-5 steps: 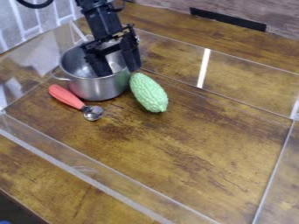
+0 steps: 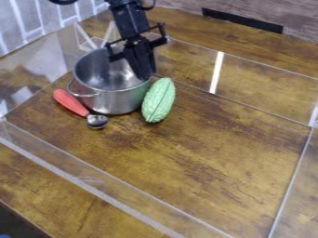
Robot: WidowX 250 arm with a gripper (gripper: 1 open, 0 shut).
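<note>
A steel pot stands on the wooden table at the upper left. My black gripper is over the pot's right back rim, shut, with its fingertips low at that rim; whether anything is between them is hard to see. A green corn-like object lies against the pot's right side. A red-handled scoop lies at the pot's front left, its round metal end toward the front.
Clear plastic panels or edges border the left and front of the area. The wooden table is bare to the right and front. A white strip shows on the clear plastic at the back right.
The green object has shifted and stands more upright in the view, closer to the pot. The pot and gripper have shifted slightly.
</note>
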